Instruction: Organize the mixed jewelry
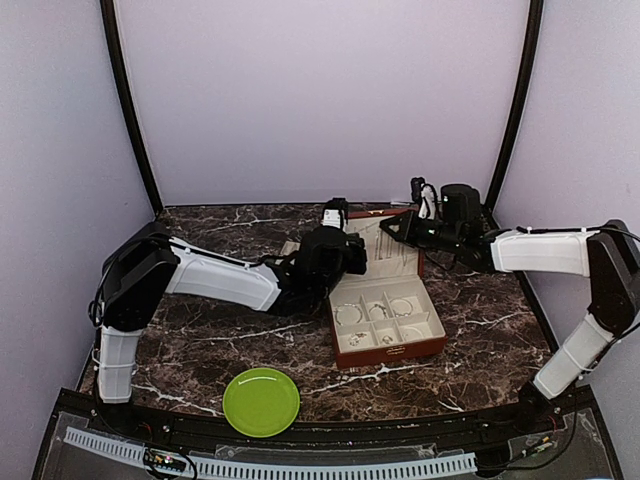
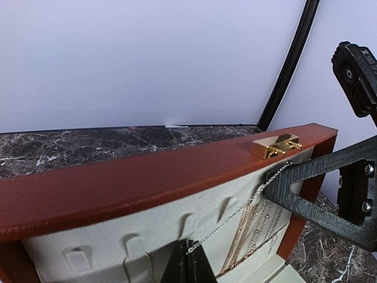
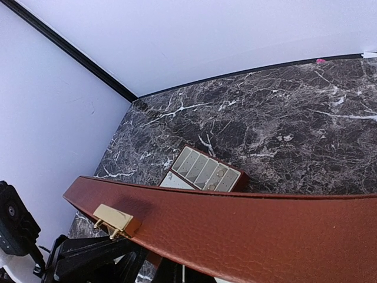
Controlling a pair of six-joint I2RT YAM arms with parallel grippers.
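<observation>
A silver chain necklace (image 2: 227, 220) stretches nearly straight between my two grippers, in front of the open lid's white lining. My left gripper is shut on one end of it, just below a row of small lining tabs (image 2: 134, 245). My right gripper (image 1: 386, 228) is by the lid's upper right part, shut where the chain's other end meets it; its tips are mostly hidden behind the lid in the right wrist view. Several gold and silver necklaces (image 2: 250, 230) hang on the lining at the right. Another thin chain (image 2: 125, 268) hangs at the left.
The brown jewelry box (image 1: 390, 352) stands open, with bracelets and small pieces in its white compartments. Its lid rim (image 3: 253, 230) carries a gold clasp (image 3: 112, 217). To its left lies a smaller sectioned box (image 3: 241, 181). A green plate (image 1: 261, 402) sits at the front left.
</observation>
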